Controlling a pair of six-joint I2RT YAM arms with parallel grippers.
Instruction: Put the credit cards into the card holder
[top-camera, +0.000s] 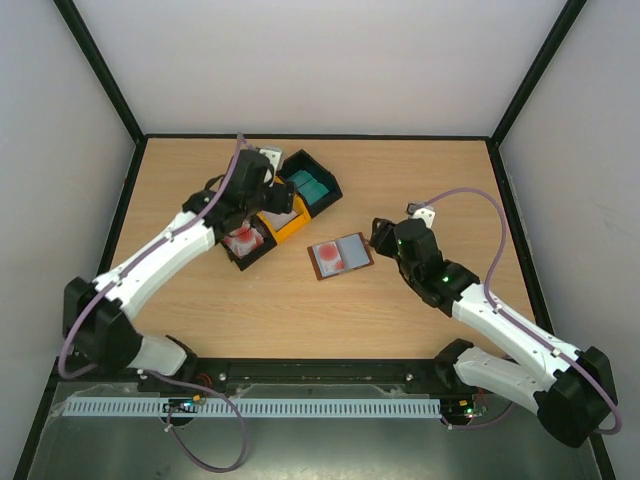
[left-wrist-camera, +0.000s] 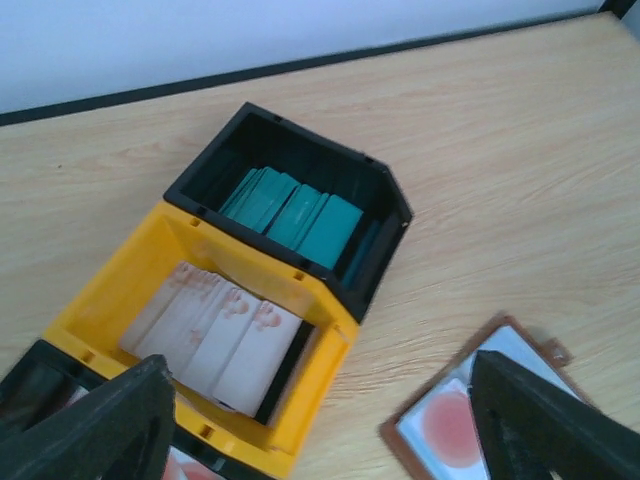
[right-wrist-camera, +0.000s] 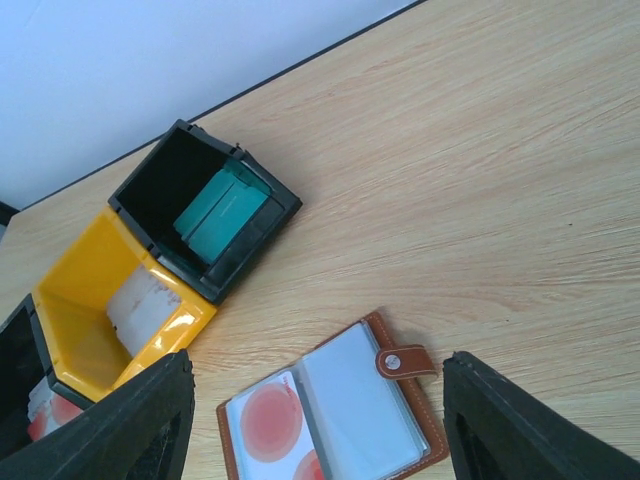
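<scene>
The card holder (right-wrist-camera: 365, 405), a brown leather wallet with clear sleeves, lies open mid-table with a red-patterned card in its left sleeve. Card boxes stand behind it to the left: a black one (left-wrist-camera: 250, 130) with teal cards (left-wrist-camera: 330, 225), a yellow one (left-wrist-camera: 95, 300) with white cards (left-wrist-camera: 258, 355), and another black one with red-white cards. My left gripper hangs above the boxes, part open with no card visible between its fingers. My right gripper is open and empty above the right side of the holder.
The wooden table (top-camera: 430, 170) is bare at the right and along the front. Walls and a dark frame edge surround it.
</scene>
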